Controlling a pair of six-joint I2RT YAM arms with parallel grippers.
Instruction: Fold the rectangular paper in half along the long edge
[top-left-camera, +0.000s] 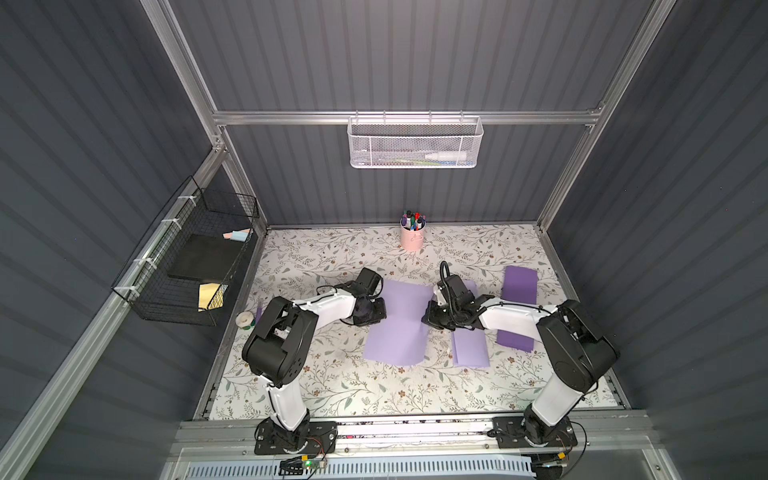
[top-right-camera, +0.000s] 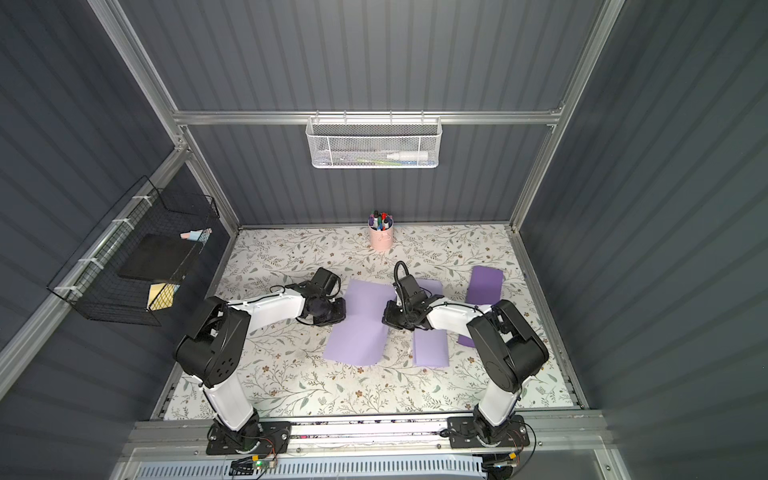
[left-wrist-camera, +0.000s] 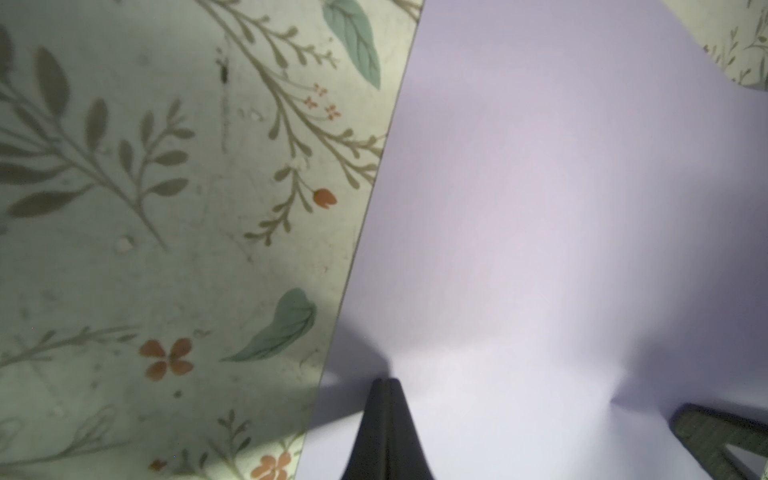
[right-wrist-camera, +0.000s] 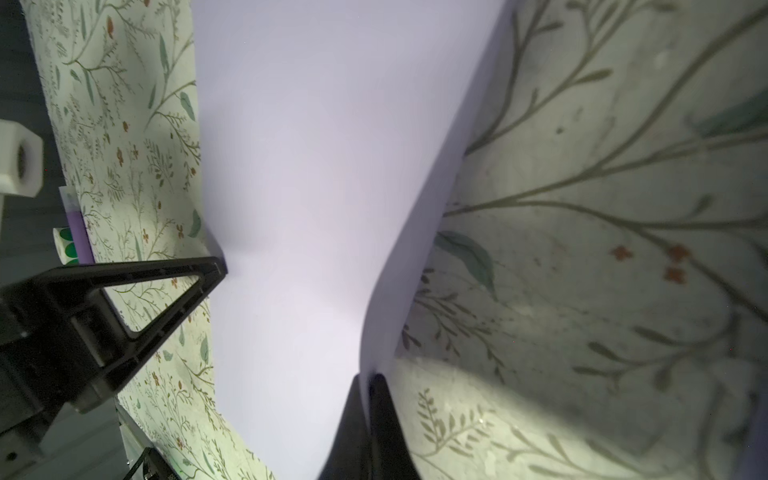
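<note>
A lilac rectangular sheet (top-left-camera: 396, 344) lies in the middle of the table between both arms. My left gripper is shut, its tips down on the paper near the left edge, with shading in the paper around it. My right gripper is shut at the right edge, which is raised and curves up between its fingers in the right wrist view. The sheet is not folded over.
Lighter folded lilac paper (top-left-camera: 472, 352) and a darker purple sheet (top-left-camera: 516, 280) lie to the right. A pink pen cup (top-left-camera: 412, 238) stands at the back. Wire baskets hang on the left and back walls. The table's back is mostly clear.
</note>
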